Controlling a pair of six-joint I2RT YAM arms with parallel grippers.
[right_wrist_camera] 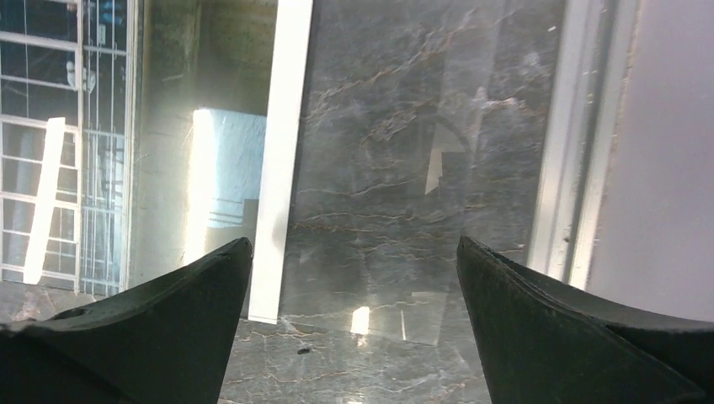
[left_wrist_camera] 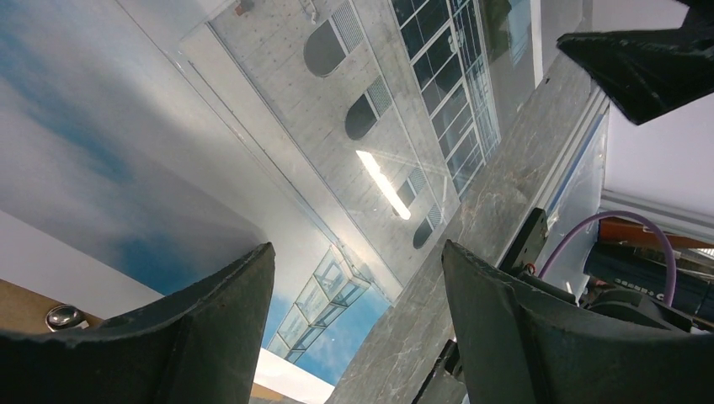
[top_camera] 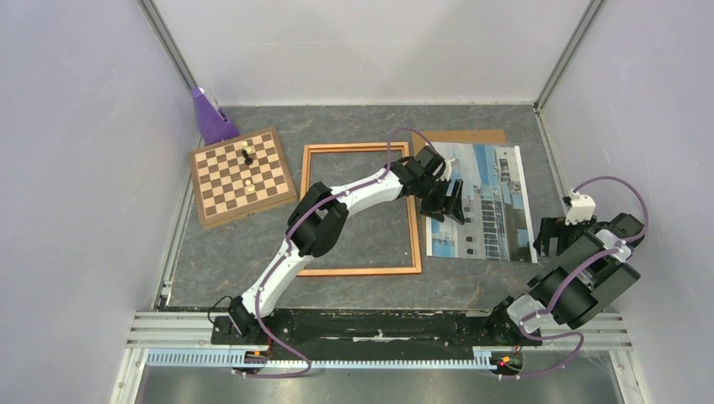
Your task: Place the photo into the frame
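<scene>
The photo (top_camera: 492, 210), blue sky and buildings with white borders, lies under a clear sheet (left_wrist_camera: 370, 126) on a brown board (top_camera: 459, 135). My left gripper (top_camera: 442, 206) is open over the photo's left part, empty between its fingers; in the left wrist view its fingers are low over the glossy surface. The empty wooden frame (top_camera: 362, 271) lies to the left, partly under the left arm. My right gripper (top_camera: 551, 231) stands open just off the photo's right edge; its wrist view shows the white border (right_wrist_camera: 278, 160) and transparent sheet overhanging the grey floor.
A chessboard (top_camera: 223, 198) with several pieces and a purple object (top_camera: 210, 118) sit at the left. The right wall (top_camera: 631, 126) is close to my right gripper. Bare floor shows at the lower left.
</scene>
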